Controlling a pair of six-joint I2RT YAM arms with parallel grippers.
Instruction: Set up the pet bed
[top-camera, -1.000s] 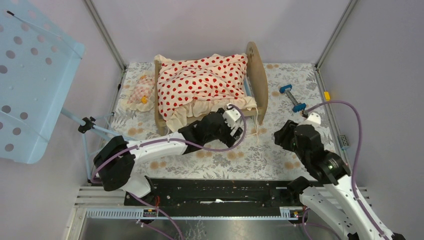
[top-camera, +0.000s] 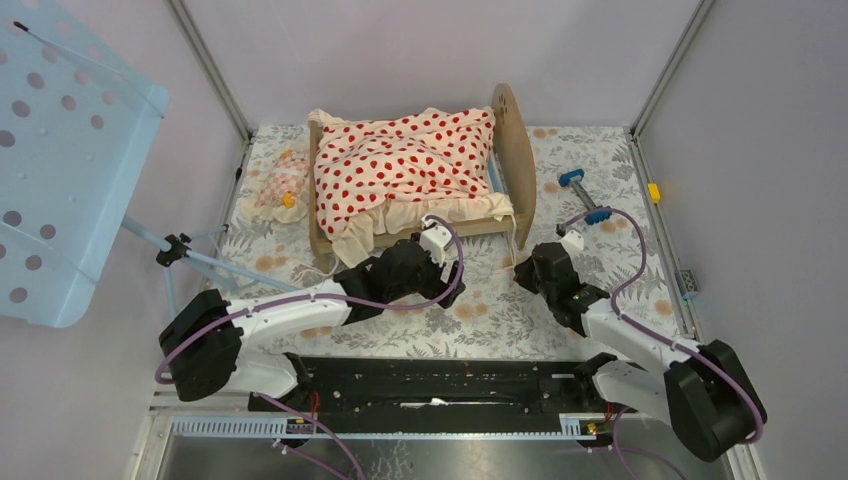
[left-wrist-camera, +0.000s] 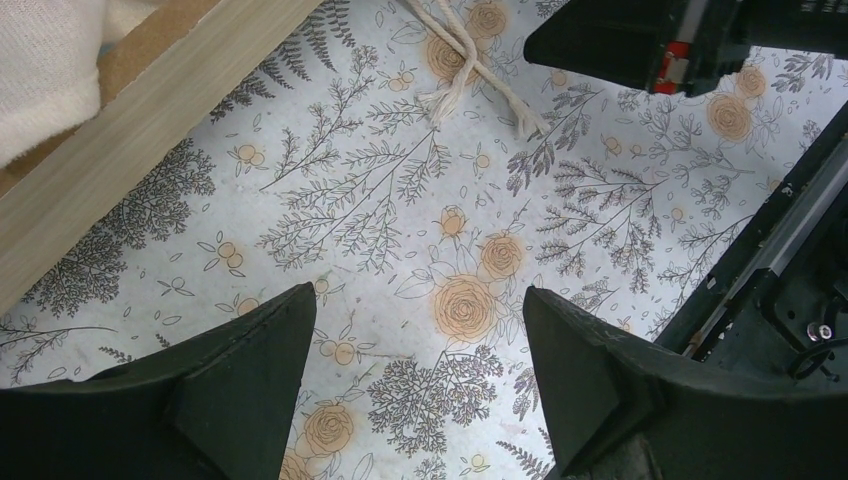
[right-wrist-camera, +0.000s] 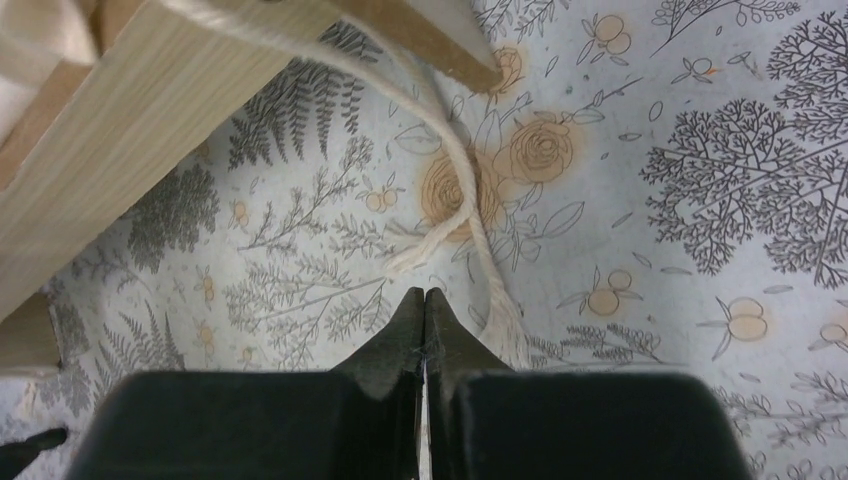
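Observation:
The wooden pet bed (top-camera: 516, 160) holds a strawberry-print cushion (top-camera: 400, 160) with a cream frill. White cord ties hang from its front right corner onto the floral mat; in the right wrist view the cord (right-wrist-camera: 460, 170) ends in a tassel. My right gripper is shut just by that tassel, nothing visible between its fingers. My left gripper stands open over bare mat in front of the bed's front rail (left-wrist-camera: 120, 140), nothing between its fingers.
A small frilled pink piece (top-camera: 275, 185) lies left of the bed. A blue-ended dumbbell (top-camera: 585, 195) lies at the right. A light blue perforated panel (top-camera: 70, 160) on tubes stands at the far left. The front mat is mostly clear.
My right arm has moved left toward the bed's front right corner and the cord. My left gripper has shifted slightly down and left. The bed looks unchanged.

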